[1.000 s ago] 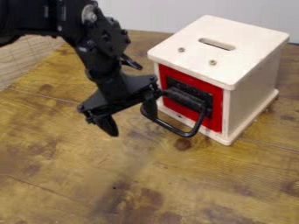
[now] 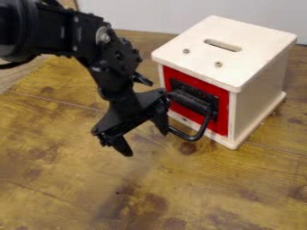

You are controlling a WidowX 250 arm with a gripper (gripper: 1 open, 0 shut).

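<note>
My black gripper (image 2: 142, 137) is open, its two fingers pointing down and spread apart, just left of a white box (image 2: 252, 99) with a red front panel (image 2: 211, 91). A black appliance part (image 2: 188, 95) with a curved black handle (image 2: 202, 128) sits on the red panel. The right finger is near the handle's left end; whether they touch I cannot tell.
The box stands at the back right on a wooden surface (image 2: 72, 180), with a slot and two knobs on top. The front and left of the surface are clear. A pale board lies at the far left edge.
My gripper has moved down and a little right over the last second, staying open. The box and handle look unchanged.
</note>
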